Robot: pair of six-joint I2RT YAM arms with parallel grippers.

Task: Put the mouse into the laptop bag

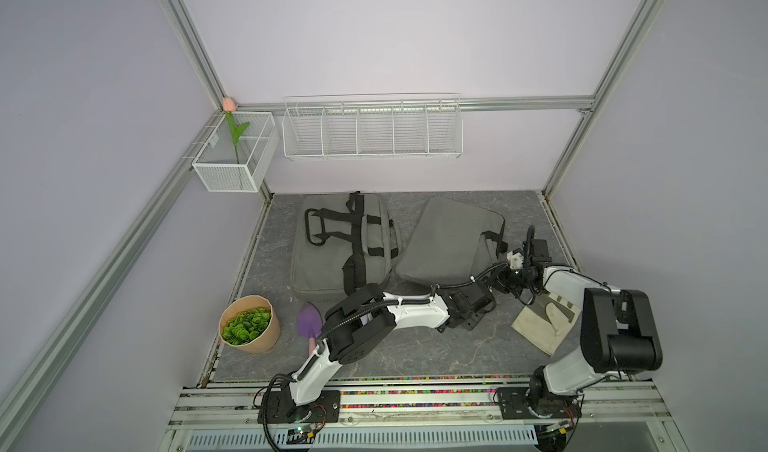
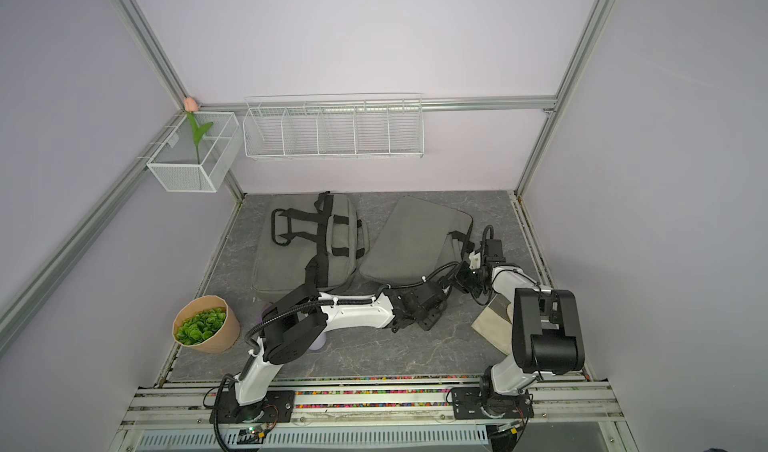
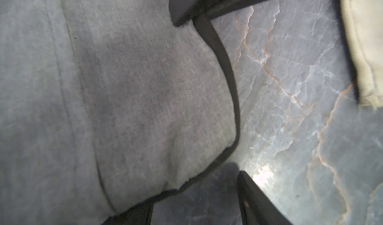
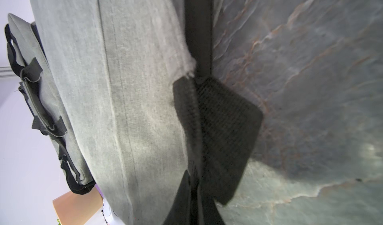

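Observation:
The grey laptop bag lies at centre right, black strapping at its right end. Its black-trimmed edge curves across the left wrist view. My right gripper is shut at the bag's right end, with the thin cloth edge running in between its fingertips. Close to the bag's front corner, my left gripper stands open; bare table shows between its fingers, and the bag's edge passes by one of them. A pale rounded object, perhaps the mouse, is partly hidden under the left arm.
A second grey bag with black handles lies to the left. Near the front left stand a pot of green leaves and a purple trowel. A cream cloth is under the right arm. Front-middle table is clear.

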